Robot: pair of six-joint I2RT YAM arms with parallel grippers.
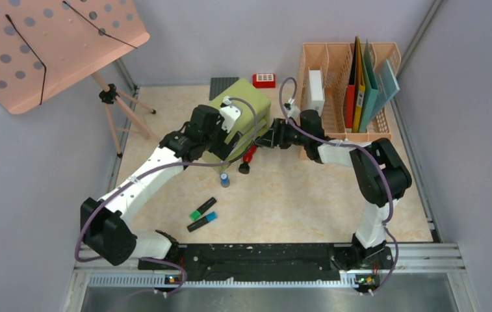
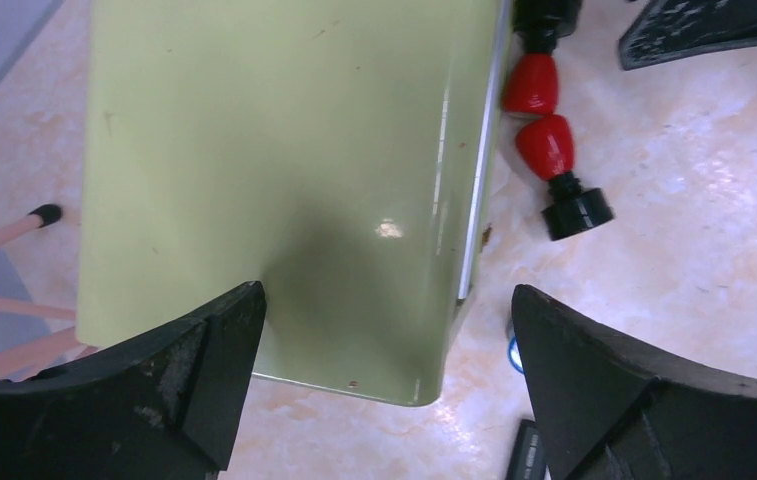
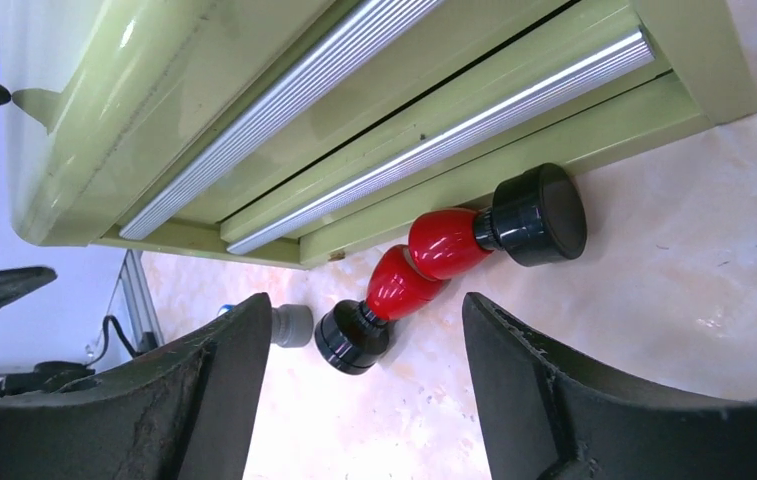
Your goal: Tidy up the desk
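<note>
A green two-tier cabinet (image 1: 243, 94) stands mid-back on the desk. A pair of red-and-black dumbbell-like objects (image 3: 444, 243) lies against its front base. My left gripper hangs over the cabinet top, open and empty. My right gripper is low before the cabinet front, its fingers (image 3: 529, 400) apart just short of the red objects, nothing between them. A small blue-capped bottle (image 1: 225, 180) stands near the cabinet's front corner, and two markers (image 1: 202, 221) lie nearer the front edge.
An organizer (image 1: 377, 130) with folders and a white box stands at back right. A red calculator-like object (image 1: 264, 80) is at the back. A pink perforated board (image 1: 54, 45) on a tripod is at left. The front centre and right of the desk are clear.
</note>
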